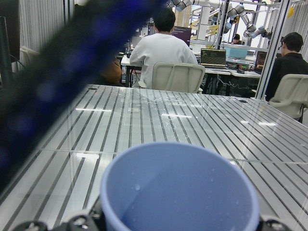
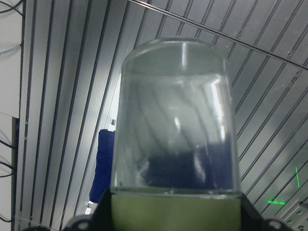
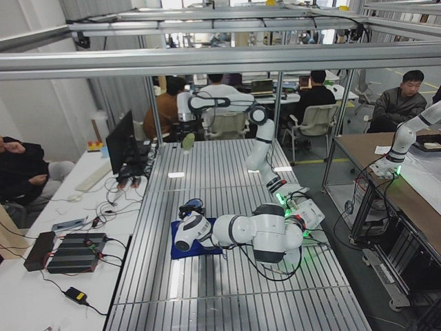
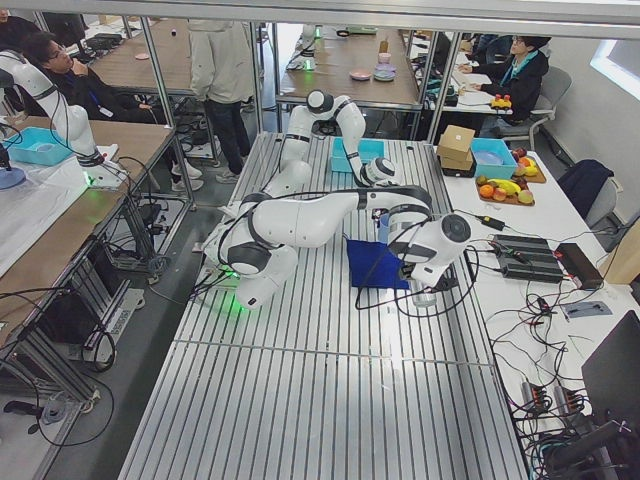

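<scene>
A light blue cup [image 1: 179,192] sits between the fingers of my left gripper at the bottom of the left wrist view, over a dark blue cloth [image 4: 372,264]. A clear container with an olive-green band [image 2: 174,125] is in my right gripper, which is shut on it; in the camera left view the container [image 3: 187,141] hangs high over the far part of the slatted table [image 3: 193,303]. The left gripper's fingers are mostly hidden by the cup and arm.
A white side table [image 3: 83,193] carries a monitor, power boxes and cables. Blue bins [image 4: 492,157] and fruit trays stand beside the frame. Much of the slatted surface is clear. People sit beyond the frame.
</scene>
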